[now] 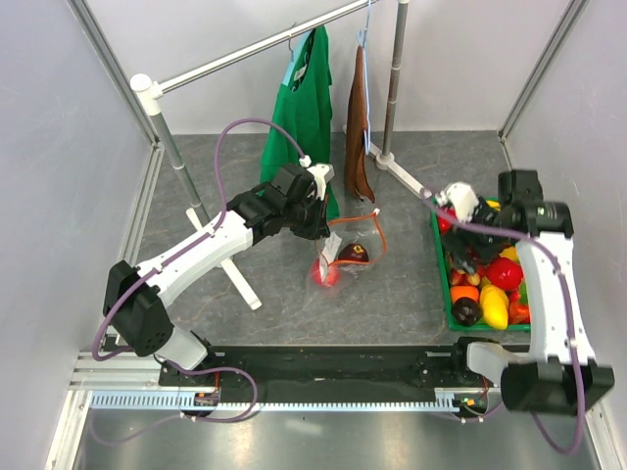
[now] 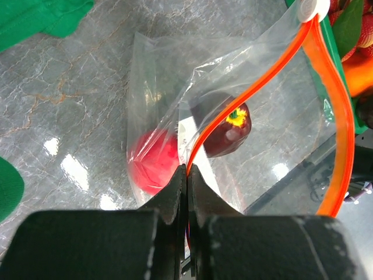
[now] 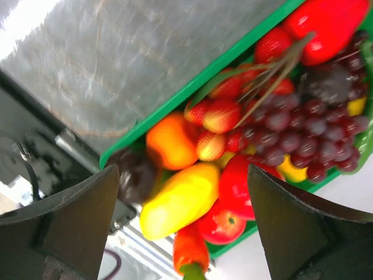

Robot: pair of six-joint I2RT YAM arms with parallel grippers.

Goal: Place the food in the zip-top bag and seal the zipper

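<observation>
The clear bag (image 2: 151, 81) lies open on the floor, its orange zipper rim (image 2: 262, 81) raised. Inside are a red round food (image 2: 152, 163) and a dark purple one with a yellow-green top (image 2: 227, 131). My left gripper is shut on the bag's rim. My right gripper, blurred in the top view, stands open above the green crate (image 3: 175, 99), which holds grapes (image 3: 303, 134), a yellow food (image 3: 183, 204), an orange one (image 3: 172, 140), strawberries and peppers.
A metal rack (image 1: 245, 49) with a green garment (image 1: 299, 117) and a brown one (image 1: 358, 108) stands behind. Grey floor (image 1: 402, 304) is clear between bag and crate.
</observation>
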